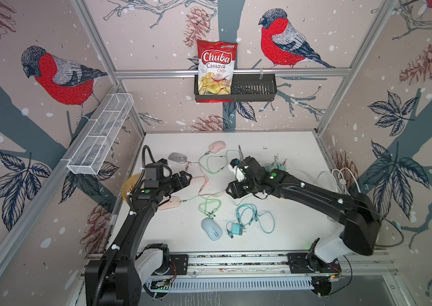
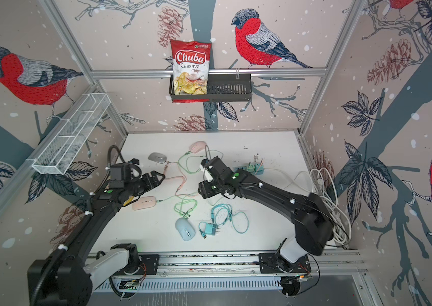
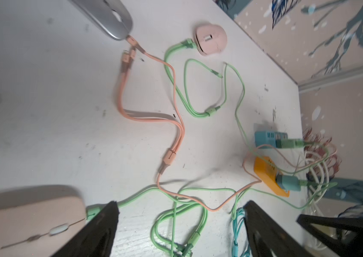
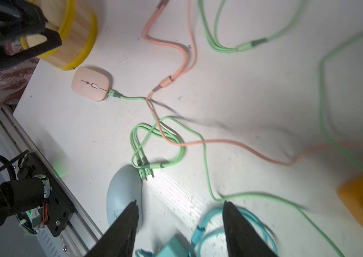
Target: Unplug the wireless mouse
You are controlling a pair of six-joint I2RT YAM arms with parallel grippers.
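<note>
Several mice lie on the white table: a grey one (image 1: 177,157) with a pink cable end at its front, a pink one (image 1: 216,146) at the back with a green plug, a second pink one (image 4: 89,83) at the left with a green plug, a pale blue one (image 1: 211,228) at the front. My left gripper (image 1: 184,180) stands open above the left part of the table, empty. My right gripper (image 2: 207,187) hovers over the middle, its fingers apart with nothing between them.
An orange power strip (image 3: 265,170) and a blue one (image 3: 265,138) with plugs sit at the right. A yellow-rimmed basket (image 4: 76,40) stands at the left. A teal charger (image 1: 237,229) and cables lie at the front.
</note>
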